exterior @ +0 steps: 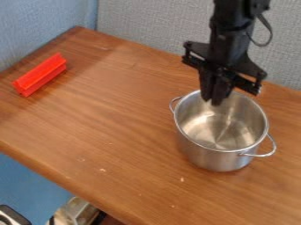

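My black gripper (216,90) hangs over the back rim of a steel pot (200,145) with two side handles, its tips pointing down at the pot's mouth. I cannot tell from this view whether anything is between the fingers. The pot stands upright on the right part of the wooden table.
A red bar-shaped object (40,74) lies at the far left of the table. The middle of the table is clear. Walls stand behind, and a metal fixture (77,213) sits at the lower left edge.
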